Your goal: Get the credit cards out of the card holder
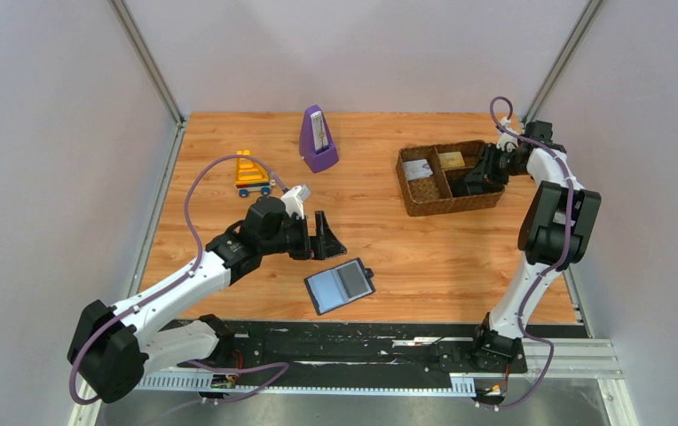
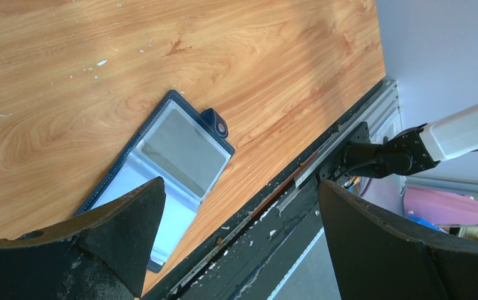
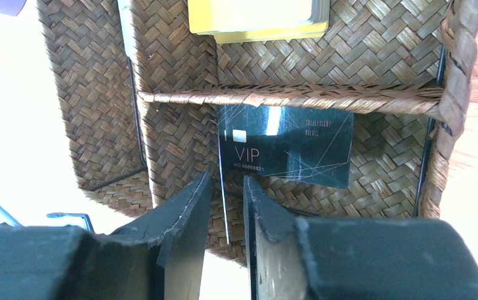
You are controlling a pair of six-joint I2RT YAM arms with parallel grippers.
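On the table's front part lies a flat card holder [image 1: 339,284] with dark edging, pale inner sleeves and a snap tab [image 2: 214,122]. My left gripper [image 1: 327,235] hangs above and behind it, open and empty. At the right, my right gripper [image 1: 491,169] is over the woven basket [image 1: 446,203]. In the right wrist view a dark VIP card [image 3: 286,147] lies in a basket compartment beyond its fingertips, which stand close together with a narrow gap; whether anything thin is between them is unclear.
Yellow cards [image 3: 255,15] and a pale item [image 1: 416,169] occupy other compartments. A purple metronome [image 1: 318,142] and a yellow wheeled toy [image 1: 251,173] stand toward the back left. The middle of the table is clear.
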